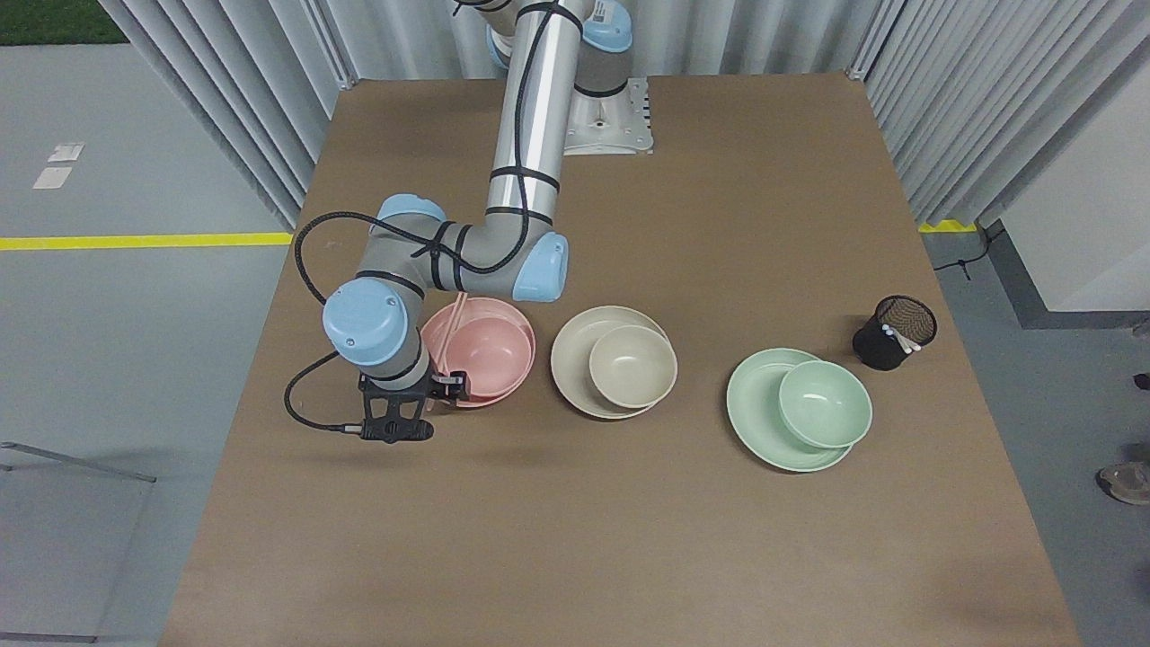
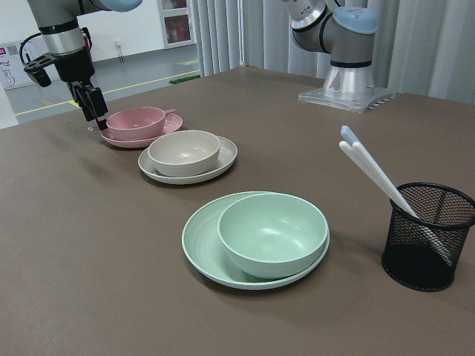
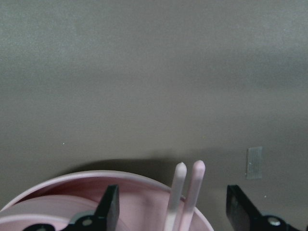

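My gripper is open, its two black fingers low over the near edge of the pink plate (image 3: 139,202), either side of two pink chopsticks (image 3: 191,195) that rest across the plate's rim. In the left view the gripper (image 2: 99,122) is at the left side of the pink bowl (image 2: 136,123). In the front view the pink bowl (image 1: 490,356) sits on its plate, with the chopsticks beside it, partly hidden by my arm.
A cream bowl (image 1: 632,367) on a plate and a green bowl (image 1: 825,404) on a plate stand to the right. A black mesh cup (image 1: 884,347) with white utensils stands further right. The table's front is clear.
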